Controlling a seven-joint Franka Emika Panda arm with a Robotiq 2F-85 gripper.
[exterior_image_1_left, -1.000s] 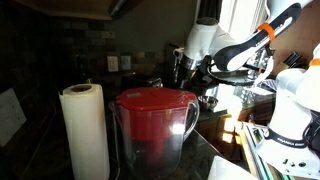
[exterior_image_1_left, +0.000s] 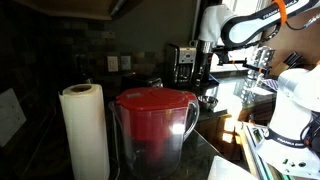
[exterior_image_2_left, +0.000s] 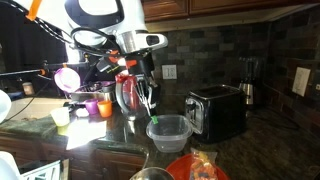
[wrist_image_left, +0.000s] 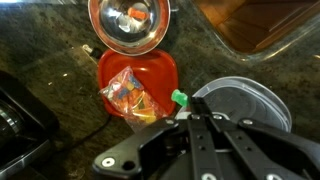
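Observation:
My gripper is shut, pointing down over the counter. A small green item (wrist_image_left: 179, 98) shows right at its fingertips in the wrist view. In exterior view 2 the same green item (exterior_image_2_left: 153, 119) sits just below the gripper (exterior_image_2_left: 152, 108), so it appears to be held; its full shape is hidden. Below and beside it stands a clear round container (exterior_image_2_left: 170, 131). A red plate (wrist_image_left: 160, 68) with a colourful packet (wrist_image_left: 132, 96) on it lies nearby.
A metal bowl (wrist_image_left: 98, 20) with an orange-and-white thing inside lies beyond the plate. A black toaster (exterior_image_2_left: 218, 112) stands right of the container. The red-lidded pitcher (exterior_image_1_left: 155, 120) and paper roll (exterior_image_1_left: 86, 130) stand in the foreground of exterior view 1.
In exterior view 1 the arm's hand has moved to the right and slightly upward over the last second. The pitcher and paper roll have stayed put.

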